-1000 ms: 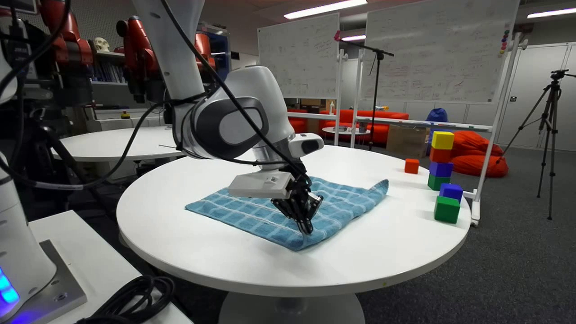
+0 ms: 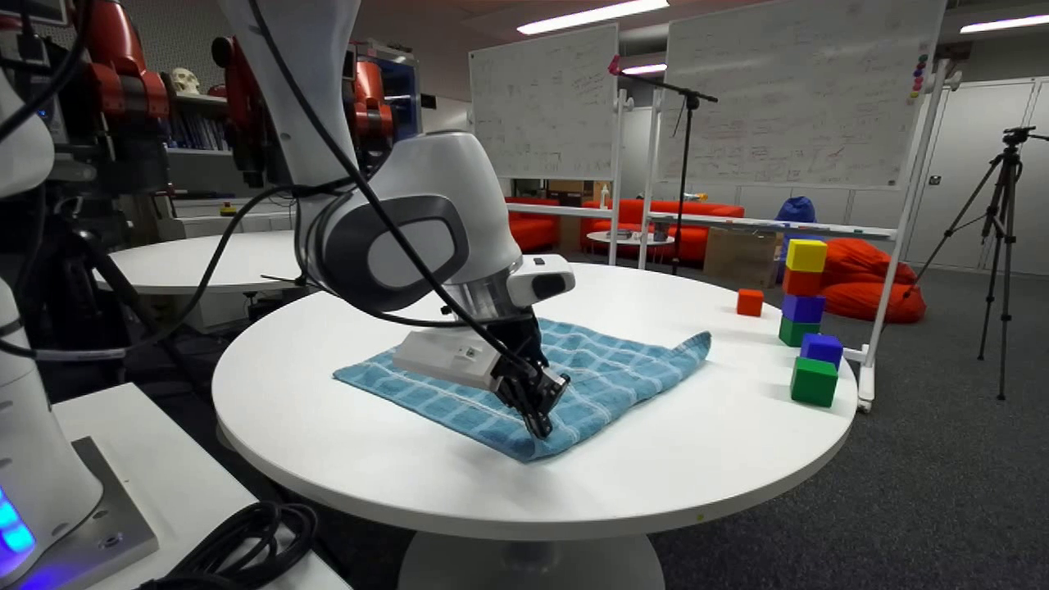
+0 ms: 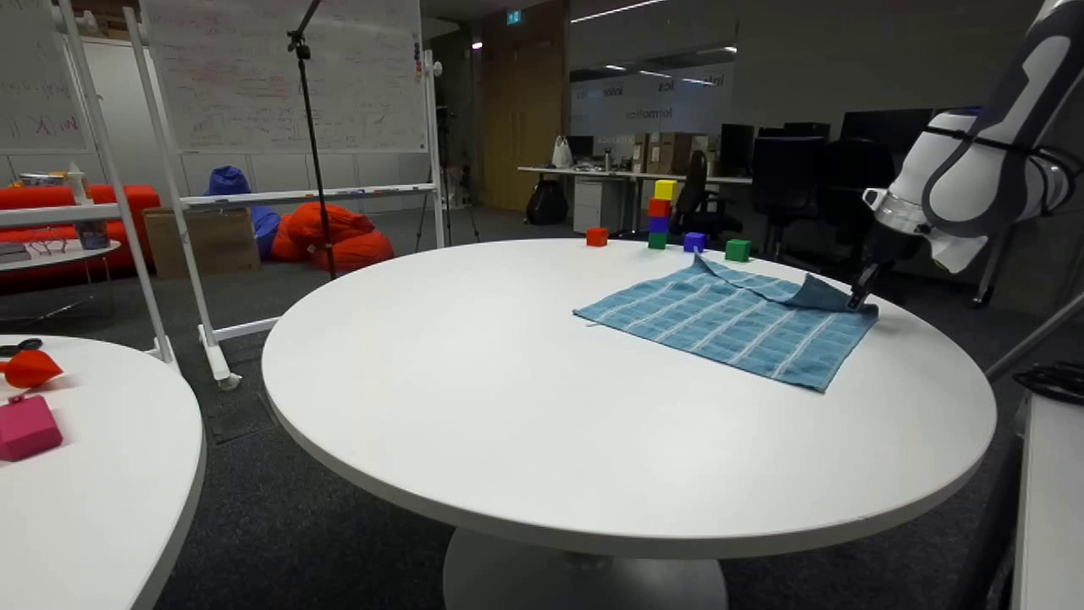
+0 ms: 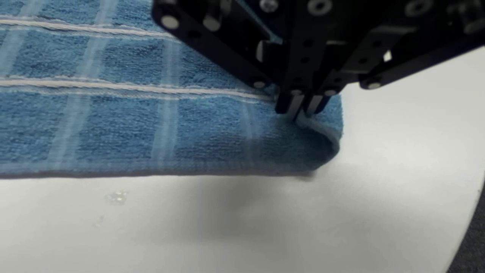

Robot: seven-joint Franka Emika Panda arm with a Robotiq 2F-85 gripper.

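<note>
A blue checked towel (image 2: 610,378) lies spread on the round white table, one far edge curled up in exterior view 1. My gripper (image 2: 538,431) is down at its near corner. In the wrist view the gripper is shut, and the towel's pale hem (image 4: 318,125) runs up between the fingertips, so a thin fold of cloth is pinched there. Beside the fingers the corner bends over in a loop. From exterior view 2, the gripper (image 3: 856,301) meets the towel (image 3: 742,320) at its right corner, where a folded flap stands slightly raised.
Toward the table's far side stand a stack of coloured blocks (image 2: 803,295), a red block (image 2: 749,301), a blue block (image 2: 822,348) and a green block (image 2: 814,382). Much of the white tabletop (image 3: 488,376) is bare. Its rim curves close past the gripped corner.
My gripper has shifted a little left and toward the table's near edge in exterior view 1. The towel has slid slightly the same way with it. The blocks have stayed put.
</note>
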